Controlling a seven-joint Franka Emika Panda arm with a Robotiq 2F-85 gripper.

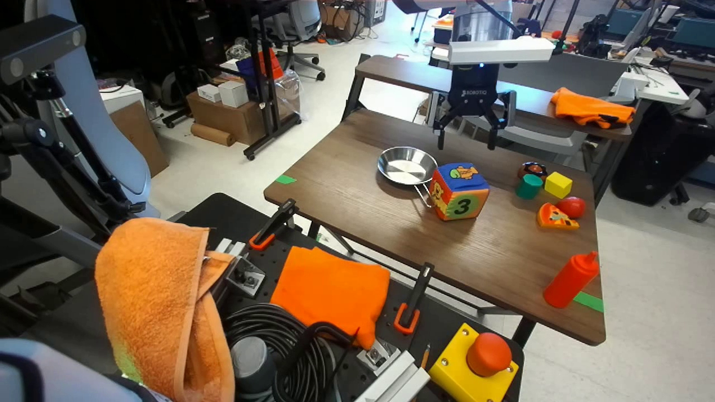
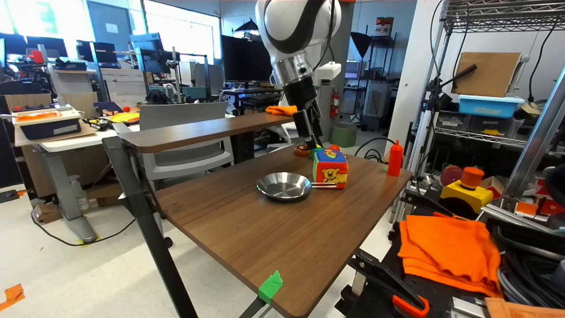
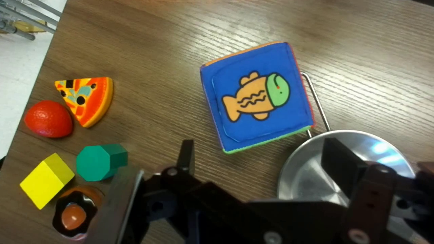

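My gripper (image 1: pixel 467 142) hangs open above the far side of the table, nothing between its fingers. Below and nearer the front sits a soft cloth cube (image 1: pixel 460 192), its blue top with a fish (image 3: pixel 257 97) facing up. A shiny metal pan (image 1: pixel 406 165) lies flat beside the cube, its wire handle (image 3: pixel 316 99) running up against the cube's side. In the wrist view one finger (image 3: pixel 186 156) is clear of everything, while the other finger (image 3: pixel 341 164) overlaps the pan from above. The second exterior view shows the pan (image 2: pixel 284 186) left of the cube (image 2: pixel 330 169).
Grouped at one end are a toy pizza slice (image 3: pixel 90 99), a red ball-like toy (image 3: pixel 48 119), a green block (image 3: pixel 99 162), a yellow block (image 3: pixel 46 180) and a brown round toy (image 3: pixel 76 213). A red bottle (image 1: pixel 571 279) stands by the corner. A raised shelf (image 1: pixel 409 75) runs along the back.
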